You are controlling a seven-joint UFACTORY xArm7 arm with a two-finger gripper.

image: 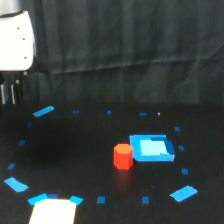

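Note:
A red block (123,156) with a many-sided outline stands on the dark table, right of the middle. Close behind it to the right is a shallow blue tray (165,157) with a white piece (152,147) in it. The block appears to be outside the tray. High at the left edge hangs my white arm end, its gripper (8,94) pointing down. Two dark fingers show apart, with nothing visible between them, so it looks open. It is far from the block and the tray.
A pale square (53,212) lies at the front left edge of view. Blue tape strips (15,184) and small blue marks dot the table. The middle left of the table is clear, and a dark curtain (130,50) hangs behind.

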